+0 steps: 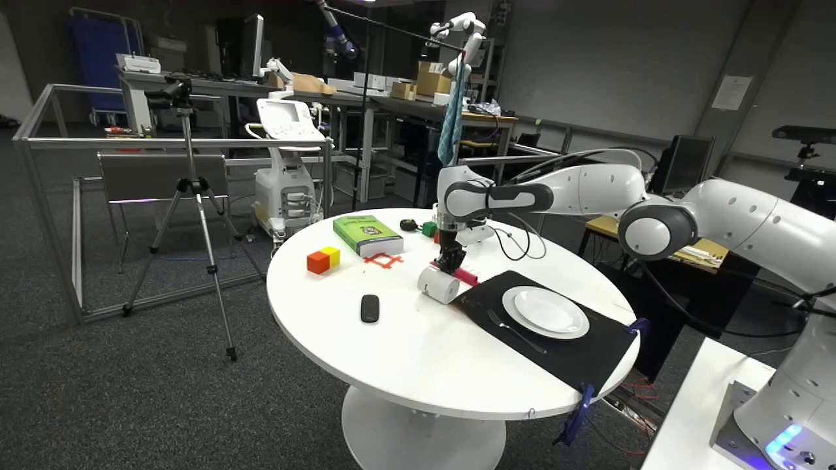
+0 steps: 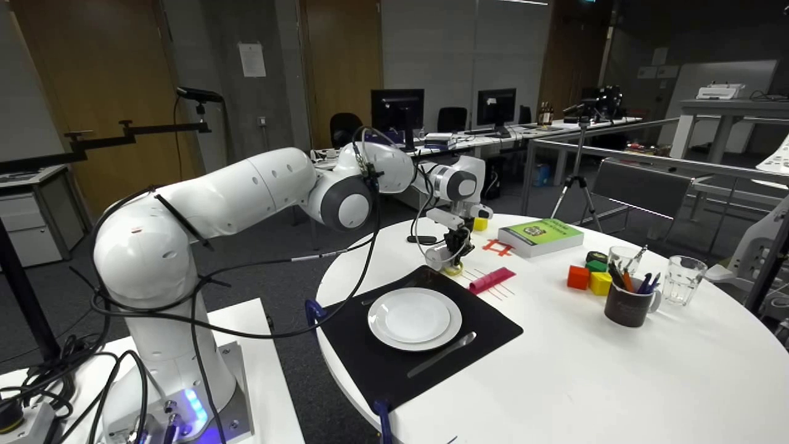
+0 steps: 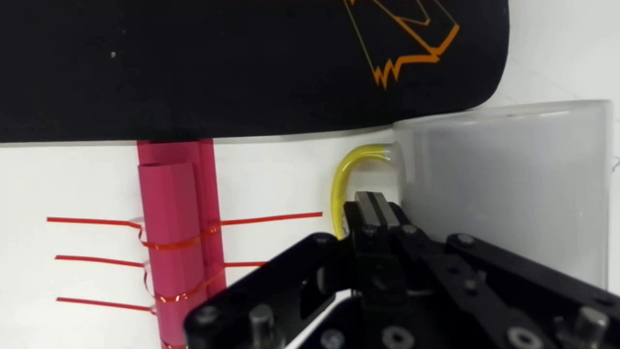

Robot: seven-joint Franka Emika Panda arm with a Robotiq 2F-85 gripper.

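Observation:
A whitish cup (image 3: 505, 186) with a yellow handle (image 3: 343, 174) lies on its side at the placemat's corner. In the wrist view my gripper is shut, its fingertips together over the opening between handle and cup wall. They cover part of the handle; whether they touch it I cannot tell. Nothing shows between the fingers. From exterior view 1, the gripper (image 1: 449, 265) is low beside the cup (image 1: 439, 284). A pink rolled strip (image 2: 492, 280) tied with red bands lies a little apart from the cup.
White plates (image 2: 414, 317) rest on the black placemat (image 2: 370, 362) with a fork and a knife (image 2: 442, 355). Farther off are a green book (image 1: 366, 235), coloured cubes, a dark mug of pens (image 2: 629, 303) and glasses. Clear tabletop surrounds a black case (image 1: 369, 308).

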